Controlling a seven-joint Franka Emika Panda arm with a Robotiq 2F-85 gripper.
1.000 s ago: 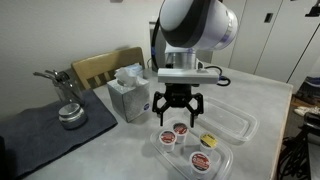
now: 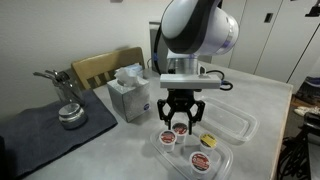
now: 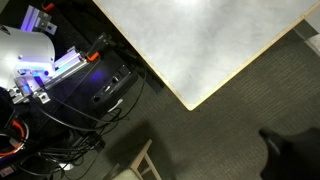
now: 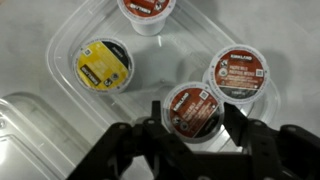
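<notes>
My gripper points down over a clear tray (image 2: 228, 151) of coffee pods, its fingers part open. A brown-lidded pod (image 4: 194, 112) lies between the two fingertips in the wrist view, with a slim gap showing at each side. Touching or nearly touching it is a second brown pod (image 4: 239, 73). A third brown pod (image 4: 147, 9) sits at the top edge of that view, and a yellow-lidded pod (image 4: 103, 65) is to the left.
Beside the pod tray stands an empty clear tray (image 2: 252, 124). A grey box (image 2: 129, 101) with white contents is behind, left of the arm. A metal canister (image 2: 72, 115) stands on a dark mat (image 2: 35, 133). Bare table lies at the front left.
The gripper has come down a little toward the pods, and its fingers have drawn closer together. The pods and trays have stayed where they were.
</notes>
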